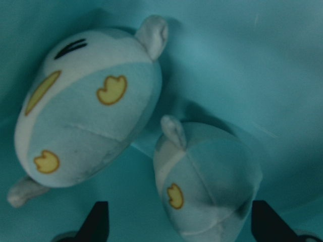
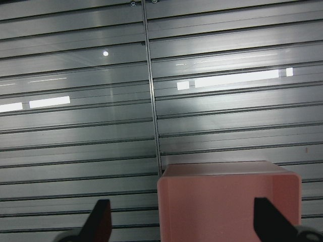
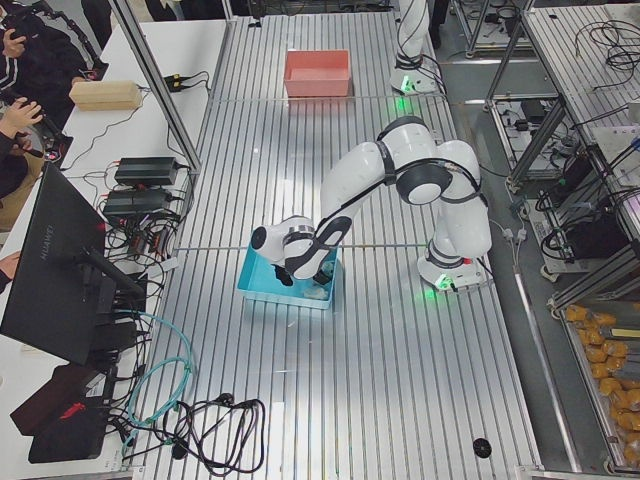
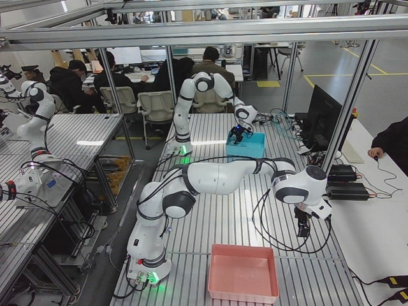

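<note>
My left gripper [image 3: 303,277] is down inside the blue bin [image 3: 285,298], open, with a plush toy between its fingers. In the left wrist view two pale blue plush toys lie on the bin floor: one on its side [image 1: 91,108] at upper left, the other [image 1: 207,176] lower right, just below and between the fingertips. My right gripper hangs open above the metal table beside the pink bin [image 4: 242,293], holding nothing; in the right wrist view that bin sits at the lower right.
The slatted table [image 3: 370,340] is largely clear between and around the bins. A monitor [image 3: 50,270], power units and loose cables lie along the left side; coiled black cables [image 3: 215,440] lie at the near left.
</note>
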